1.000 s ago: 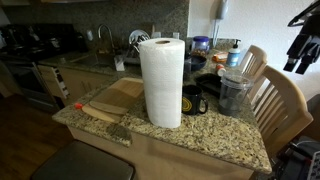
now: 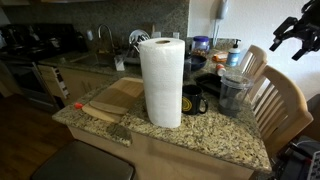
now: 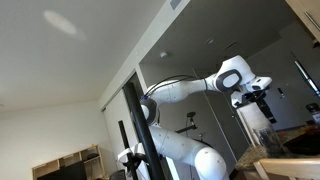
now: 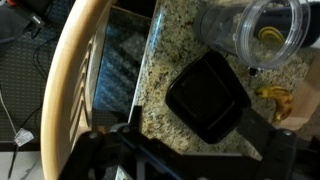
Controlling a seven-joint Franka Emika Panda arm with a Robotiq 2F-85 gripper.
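Observation:
My gripper (image 2: 284, 50) hangs in the air at the upper right of exterior view 1, above the chairs and clear of the counter. Its fingers stand apart and the gripper is open, with nothing seen held. Below it in the wrist view lies a black square tray (image 4: 208, 97) on the granite counter. A clear plastic container (image 4: 232, 30) stands beside the tray, near a banana (image 4: 277, 101). Exterior view 1 shows the container (image 2: 234, 95) at the counter's right side, with a black mug (image 2: 191, 101) to its left. The white arm (image 3: 200, 88) reaches across exterior view 2.
A tall paper towel roll (image 2: 163, 85) stands near the counter's front edge. Left of it lie wooden boards (image 2: 117, 95). Wooden chairs (image 2: 284, 108) line the right side, one backrest (image 4: 72, 75) close under the gripper. A soap bottle (image 2: 234, 55) stands farther back.
In exterior view 1 my gripper has moved left and slightly upward from the right edge. The things on the counter have stayed put.

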